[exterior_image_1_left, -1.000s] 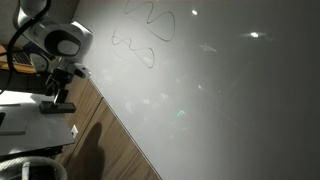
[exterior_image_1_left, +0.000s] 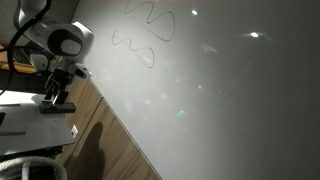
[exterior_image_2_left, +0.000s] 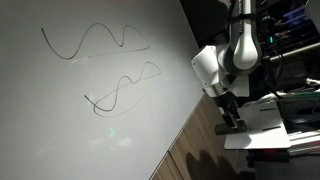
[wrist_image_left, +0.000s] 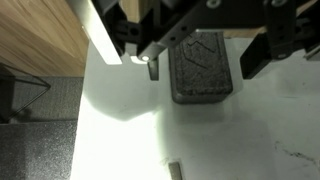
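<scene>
A dark, rounded rectangular block (wrist_image_left: 200, 72), perhaps a whiteboard eraser, lies on the pale tabletop (wrist_image_left: 120, 130). In the wrist view my gripper straddles it, with one finger on each side. A gap shows between the block and each finger, so the fingers are open and do not grip it. From outside, the gripper (exterior_image_2_left: 230, 108) is low over the dark block (exterior_image_2_left: 230, 128) at the table's edge. The other exterior view shows the dark block (exterior_image_1_left: 58, 107) just below the gripper too.
A big whiteboard (exterior_image_1_left: 220, 90) with wavy marker lines (exterior_image_1_left: 140, 50) fills much of the scene. Brown wood panelling (exterior_image_1_left: 105, 145) runs below it. A small dark stick (wrist_image_left: 175, 171) lies on the tabletop in front of the block.
</scene>
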